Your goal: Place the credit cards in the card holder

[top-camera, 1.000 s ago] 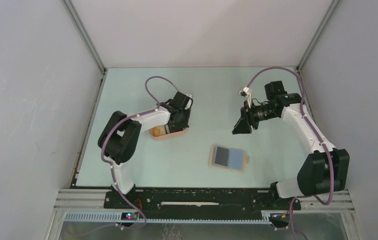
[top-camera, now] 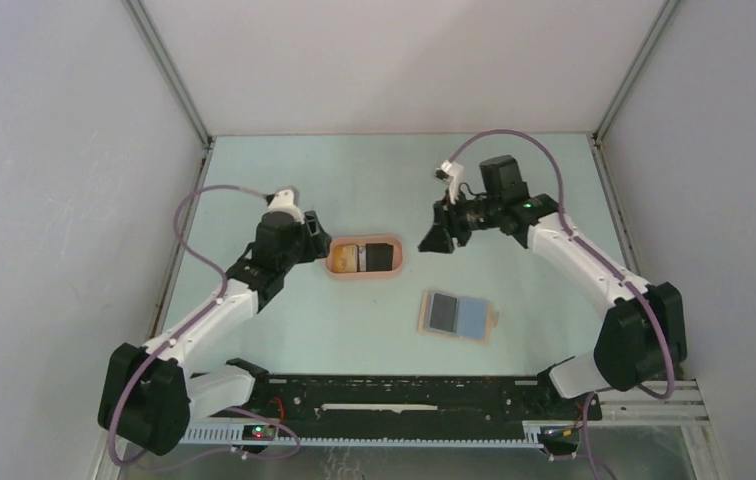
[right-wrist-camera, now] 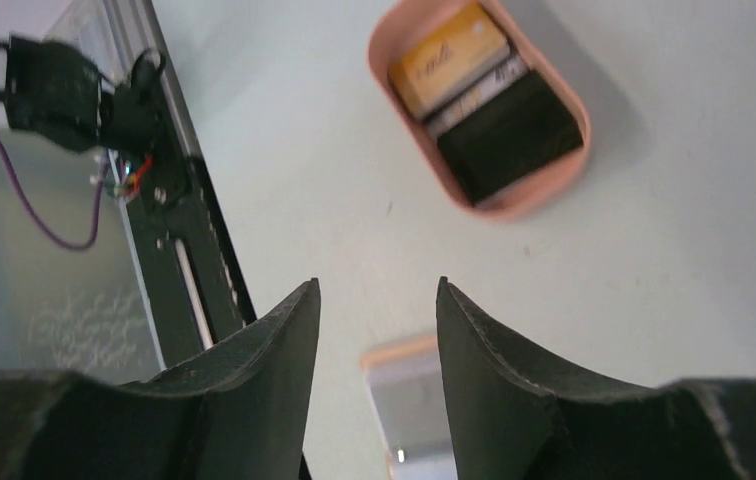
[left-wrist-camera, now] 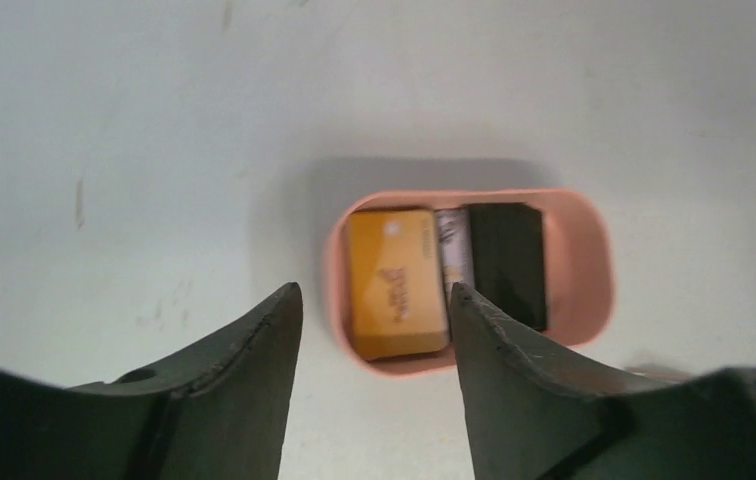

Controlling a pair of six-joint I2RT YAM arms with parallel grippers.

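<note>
A pink oval container [top-camera: 397, 256] sits mid-table, holding a yellow card [left-wrist-camera: 394, 275], a light narrow item [right-wrist-camera: 476, 97] and a black card [left-wrist-camera: 509, 260]. Below right of it lies a tan board [top-camera: 490, 320] with a grey card [top-camera: 442, 312] and a blue card [top-camera: 472, 318] on it. My left gripper [top-camera: 316, 240] hangs open just left of the container, nothing between its fingers. My right gripper [top-camera: 444, 232] hangs right of the container and above the board, its fingers apart and empty.
The table [top-camera: 254, 160] is clear at the back and along the front left. A black rail [top-camera: 354, 390] runs along the front edge; walls enclose the sides and back.
My left arm has pulled back to the left from over the container, which sits further right than a second ago. My right arm has moved left, toward the container.
</note>
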